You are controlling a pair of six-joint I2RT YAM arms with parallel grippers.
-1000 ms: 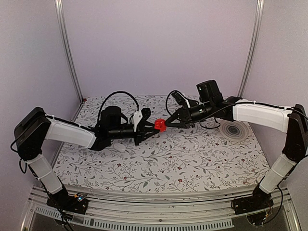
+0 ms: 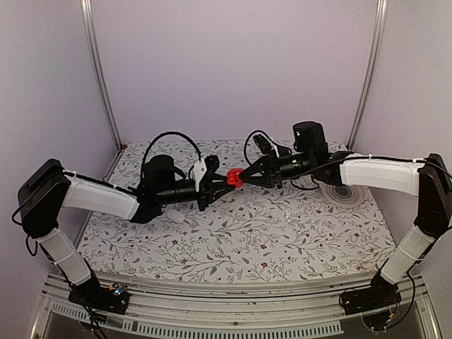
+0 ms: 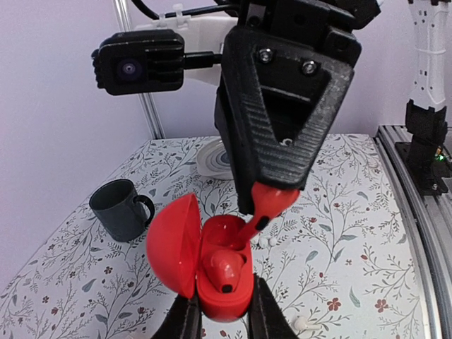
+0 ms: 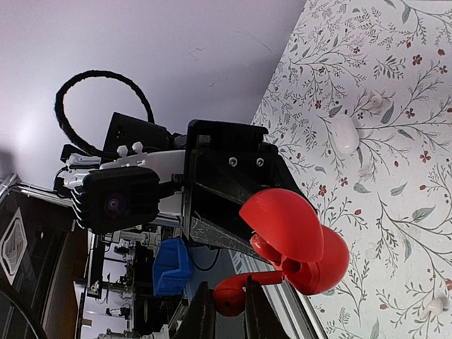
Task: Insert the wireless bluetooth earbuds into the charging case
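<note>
The red charging case (image 3: 224, 296) is held in my left gripper, its lid (image 3: 169, 244) open. One red earbud (image 3: 222, 268) sits inside it. My right gripper is shut on a second red earbud (image 3: 272, 201), whose stem points down at the case's rim, over the cavity; how deep it reaches is unclear. In the top view the two grippers meet at the red case (image 2: 234, 178) above the middle of the table.
A dark mug (image 3: 116, 212) and a round bowl (image 2: 342, 196) stand on the floral table (image 2: 240, 247). Small white items, including an oval piece (image 4: 345, 134), lie on it. The front of the table is clear.
</note>
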